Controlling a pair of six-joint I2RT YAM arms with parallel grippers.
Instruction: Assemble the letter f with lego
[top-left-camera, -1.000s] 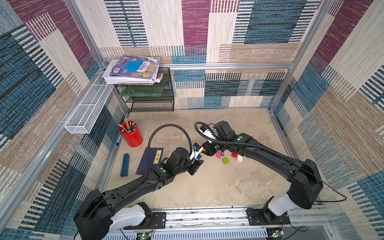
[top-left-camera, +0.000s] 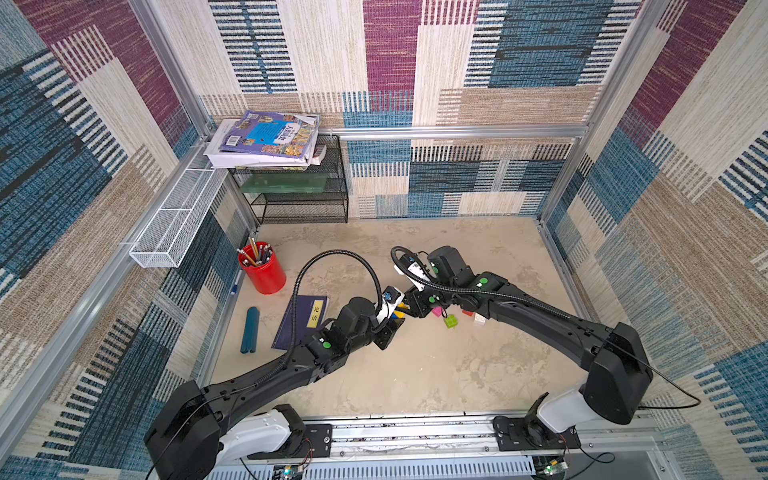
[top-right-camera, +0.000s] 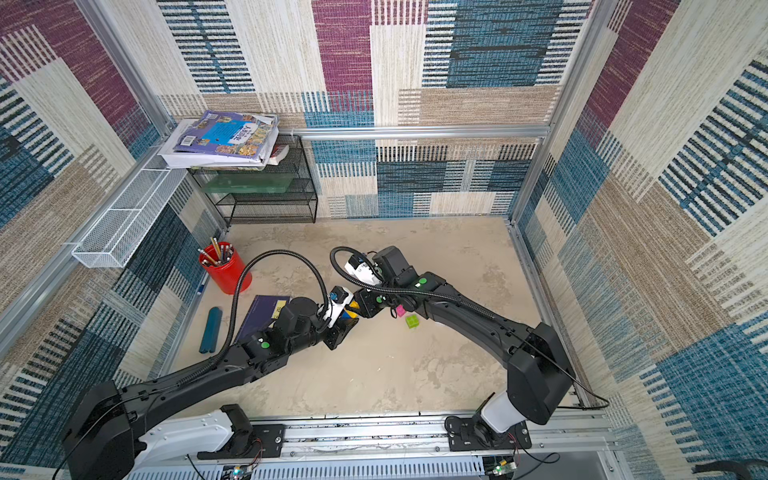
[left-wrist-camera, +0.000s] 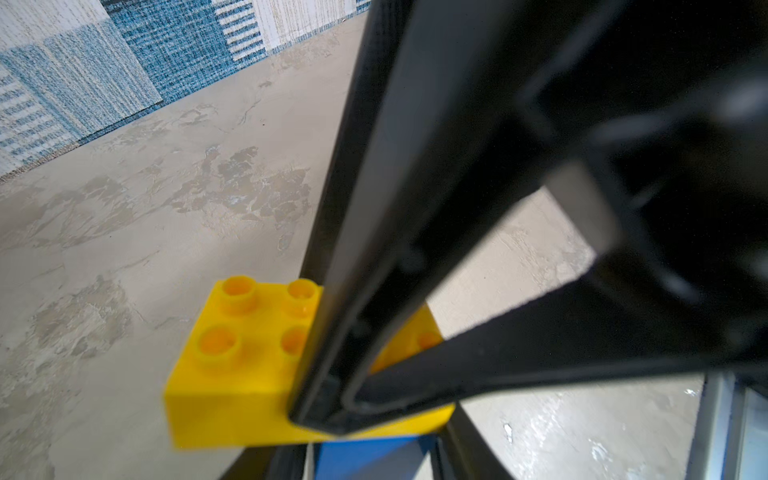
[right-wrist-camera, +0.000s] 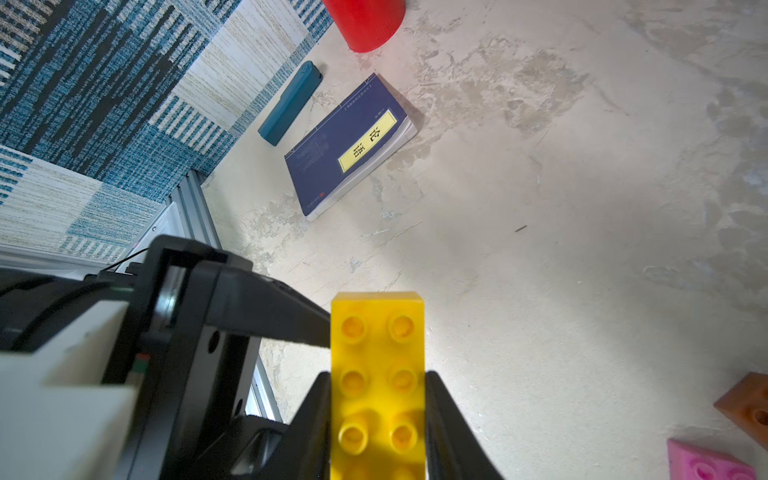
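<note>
My grippers meet over the middle of the table. A yellow brick (left-wrist-camera: 224, 384) with round studs is held in my right gripper (top-left-camera: 408, 302), whose black finger crosses it in the left wrist view. A blue brick (left-wrist-camera: 368, 457) sits directly under the yellow one, between the fingers of my left gripper (top-left-camera: 390, 318); whether these press on it is unclear. The right wrist view shows the yellow brick (right-wrist-camera: 377, 384) upright in the frame, hiding most of what is below it.
Loose pink (right-wrist-camera: 704, 460), brown (right-wrist-camera: 748, 404), green (top-left-camera: 450, 321) and white (top-left-camera: 479, 318) bricks lie to the right. A navy book (right-wrist-camera: 344, 148), a teal case (right-wrist-camera: 289, 104) and a red pen cup (top-left-camera: 264, 272) stand or lie on the left. The front table is clear.
Both grippers have shifted slightly at the table's middle since a second ago; the right arm sits a little lower in the top left view.
</note>
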